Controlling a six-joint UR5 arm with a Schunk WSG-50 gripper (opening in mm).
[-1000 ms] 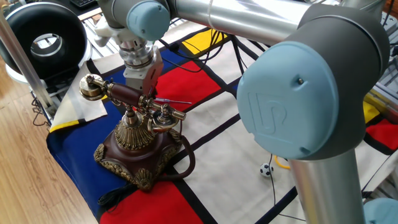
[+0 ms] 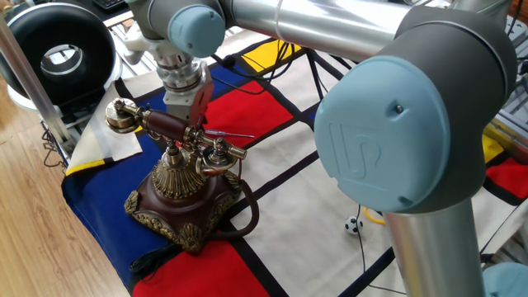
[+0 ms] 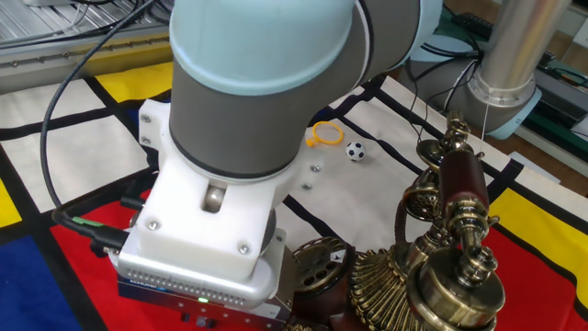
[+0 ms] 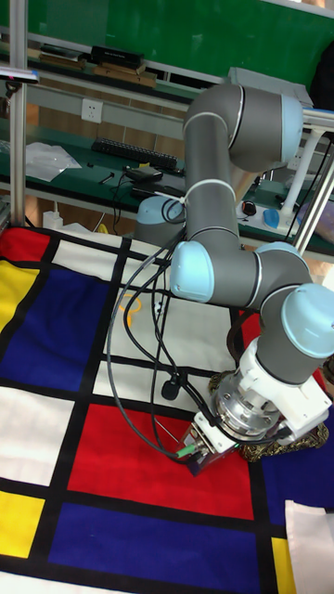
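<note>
An old-style telephone (image 2: 169, 202), dark red with brass trim, stands on the table in exterior view 1. Its handset (image 3: 464, 179) rests across the cradle, seen close up at the right of exterior view 2. Just behind the phone in exterior view 1, my gripper (image 4: 202, 454) points down low over the red patch of the cloth. The phone partly covers it there, and the wrist housing hides the fingers in exterior view 2. A thin rod (image 2: 231, 134) shows beside the gripper; whether it is held is unclear. How the fingers stand cannot be made out.
A small black-and-white ball (image 3: 356, 152) and an orange ring (image 3: 328, 134) lie on a white patch of the coloured cloth (image 4: 148, 460). Black cables (image 4: 110, 352) loop beside the arm. Open cloth lies to the left in exterior view 3.
In exterior view 1 the wrist has shifted slightly downward behind the phone. The phone and the ball have stayed in place.
</note>
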